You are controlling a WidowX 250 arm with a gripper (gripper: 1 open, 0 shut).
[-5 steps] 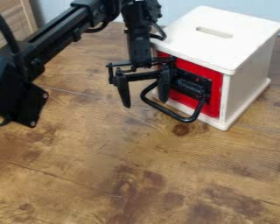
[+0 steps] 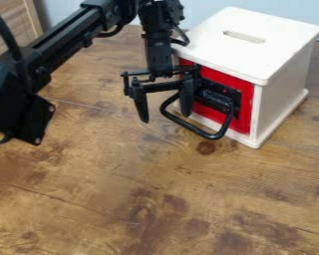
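Observation:
A white wooden box (image 2: 279, 90) with a slot in its top stands at the upper right, its front panel (image 2: 239, 125) red. A black mechanism with a looped black bar (image 2: 199, 130) is on that red front, the bar sticking out low toward the left. My gripper (image 2: 162, 100) is open at the front left of the box, fingers pointing down, close to the bar; whether it touches the bar I cannot tell.
The wooden tabletop (image 2: 123, 204) is bare across the lower and left part of the view. A slatted wooden piece (image 2: 5, 25) is at the far upper left, partly behind the arm.

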